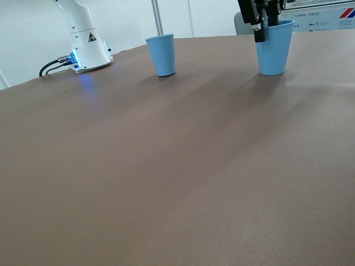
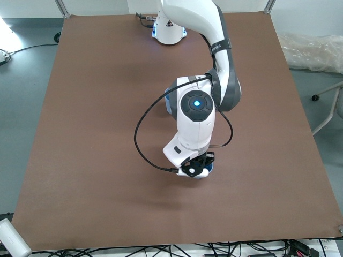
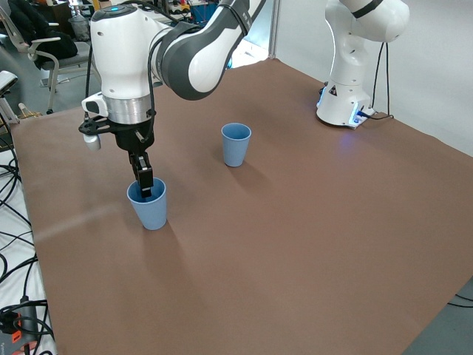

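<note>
The black gripper (image 3: 145, 190) hangs vertically at a light blue ribbed cup (image 3: 151, 214) in the right camera view, its lower part reaching into the rim; whether it grips the cup wall is unclear. In the top camera view the same cup (image 1: 274, 55) stands upright on the table under the gripper (image 1: 265, 30). A second blue cup (image 3: 235, 146) stands upright farther back, apart from the first. In the left camera view the white-grey wrist (image 2: 190, 134) covers the gripper and nearly all of the cup below it.
The brown tabletop (image 3: 310, 259) is mostly bare. The arm's own white base (image 3: 344, 100) with cables stands at the back edge. Loose cables and hardware lie along the near edge beside the working arm.
</note>
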